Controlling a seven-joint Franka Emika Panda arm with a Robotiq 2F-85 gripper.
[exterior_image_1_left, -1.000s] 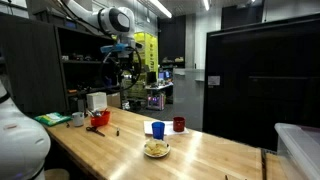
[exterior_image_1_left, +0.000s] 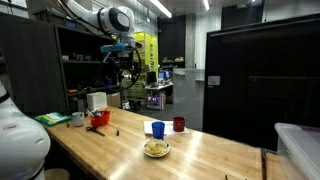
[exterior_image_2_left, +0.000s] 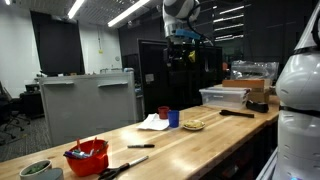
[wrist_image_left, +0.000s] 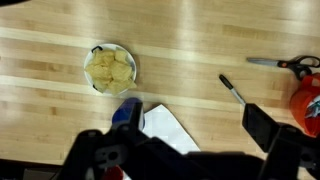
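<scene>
My gripper is open high above the table, its two dark fingers spread at the lower part of the wrist view with nothing held between them. A plate of yellowish chips (wrist_image_left: 110, 70) lies at the upper left there. Close below it is a blue cup (wrist_image_left: 128, 110), partly hidden behind a finger. The white cloth or paper (wrist_image_left: 170, 130) shows between the fingers. To the right lies a dark marker (wrist_image_left: 231, 88). In exterior view 1 a dark red mug (exterior_image_1_left: 179, 124) stands behind the blue cup (exterior_image_1_left: 158, 130).
A red container (exterior_image_2_left: 87, 158) with things in it stands near scissors (wrist_image_left: 285, 64) at one end of the table. A clear storage bin (exterior_image_2_left: 224, 97) is at the other end. Much of the wooden tabletop (exterior_image_1_left: 205, 155) is bare.
</scene>
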